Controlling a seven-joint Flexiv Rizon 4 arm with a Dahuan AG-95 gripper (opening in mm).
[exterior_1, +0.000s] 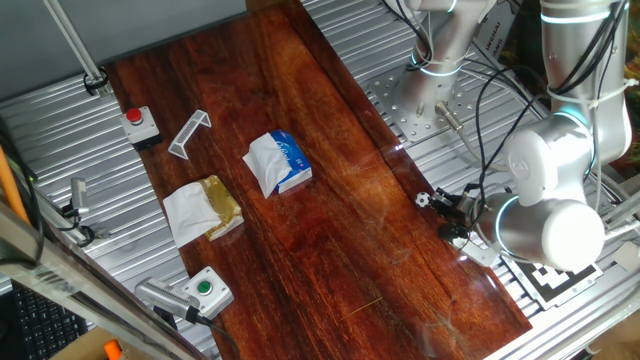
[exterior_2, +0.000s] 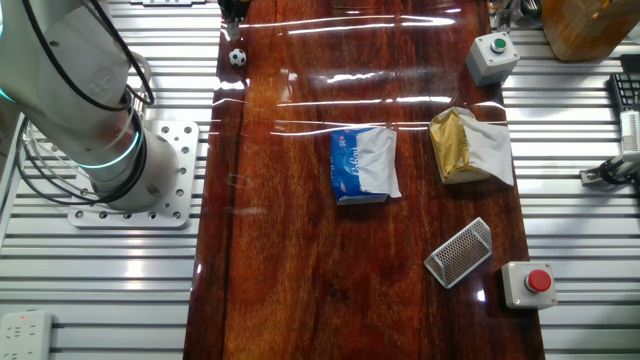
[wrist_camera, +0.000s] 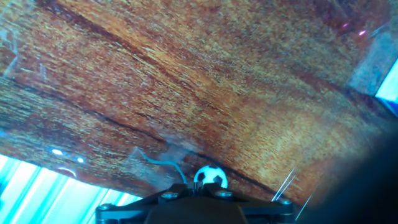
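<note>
A small black-and-white ball patterned like a football lies near the right edge of the wooden table. My gripper is low at that edge, just to the right of the ball. In exterior view 2 the ball sits clear on the wood, a little below the fingertips. Along the bottom of the wrist view, the dark fingers of my gripper come together. The ball shows just beyond their tips, its lower part covered; whether they touch it cannot be seen.
A blue tissue pack and a gold one lie on the table. Farther off are a grater-like metal piece, a red-button box and a green-button box. The wood between ball and packs is clear.
</note>
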